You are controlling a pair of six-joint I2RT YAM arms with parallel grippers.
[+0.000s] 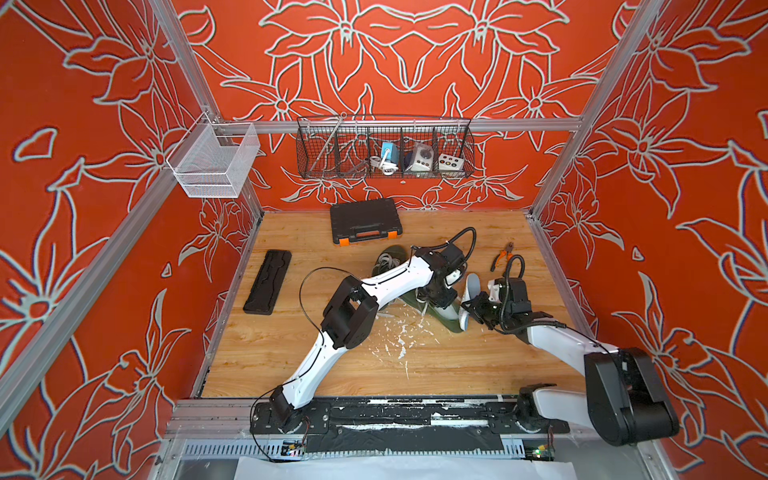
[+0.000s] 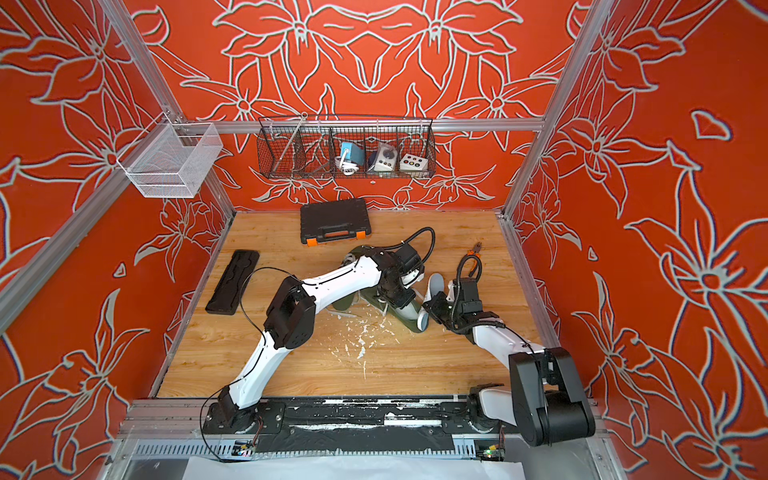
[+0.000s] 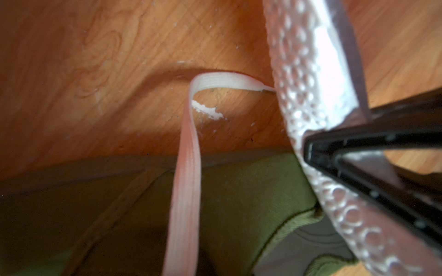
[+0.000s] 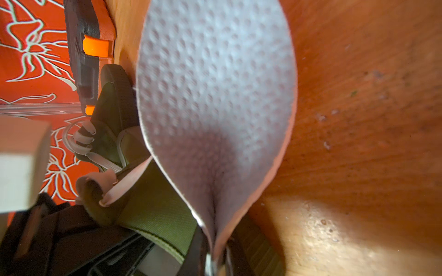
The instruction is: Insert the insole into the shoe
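A green shoe [image 1: 448, 321] lies at the right-centre under my left gripper [image 1: 448, 294]. A second green shoe [image 4: 112, 101] with white laces is behind it. My right gripper is shut on a pale dimpled insole [image 4: 214, 59], folded where it is pinched and raised beside the near shoe. My left gripper is shut; in the left wrist view my right gripper's black finger [image 3: 315, 149] lies across the dimpled pale insole above green fabric and a loose lace [image 3: 184, 184]. Whether anything is between its fingers cannot be told.
A black case [image 1: 365, 217] lies at the back, a black tray [image 1: 268, 281] at the left, and orange pliers [image 1: 502, 256] behind my right gripper. A wire basket [image 1: 336, 148] hangs on the back wall. The table's left part is mostly clear.
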